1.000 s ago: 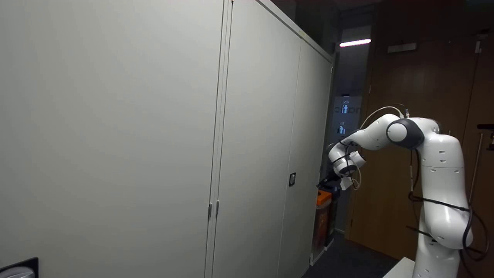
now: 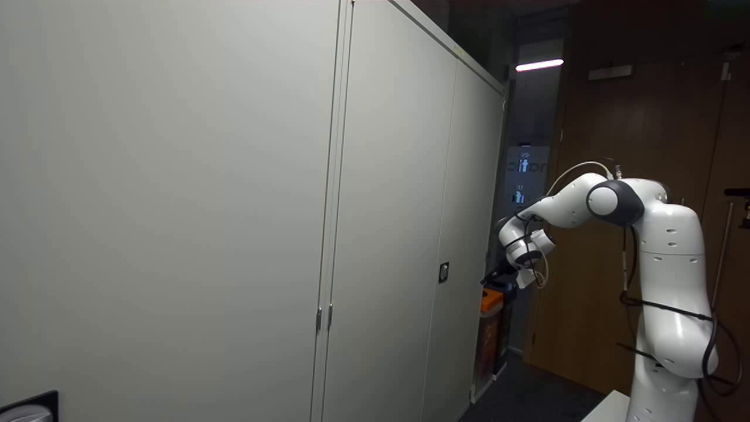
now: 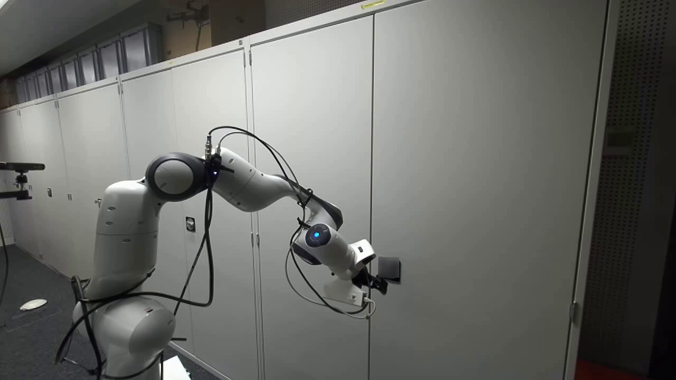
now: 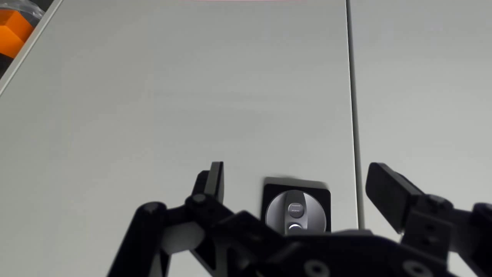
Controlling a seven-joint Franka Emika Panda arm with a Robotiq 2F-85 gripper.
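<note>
A tall light-grey cabinet door (image 4: 249, 101) fills most of the wrist view, and the seam beside it runs down the right of centre. Low in that view, a round silver handle (image 4: 273, 214) sits in a black square plate; my gripper's linkage covers its lower part. Around it my gripper stands open, one finger to each side of the handle, nothing between its pads touching. In exterior view 2 the gripper (image 3: 378, 285) is in front of the dark square handle plate (image 3: 390, 269). Exterior view 1 shows the gripper (image 2: 490, 277) to the right of the handle plate (image 2: 443, 272), apart from it.
Orange-topped bins (image 2: 490, 301) stand past the cabinet's end. More closed cabinets (image 3: 88, 145) run along the wall to the left in exterior view 2. Cables (image 3: 209, 253) hang in loops from the arm. The floor (image 3: 31, 278) at left is mostly clear.
</note>
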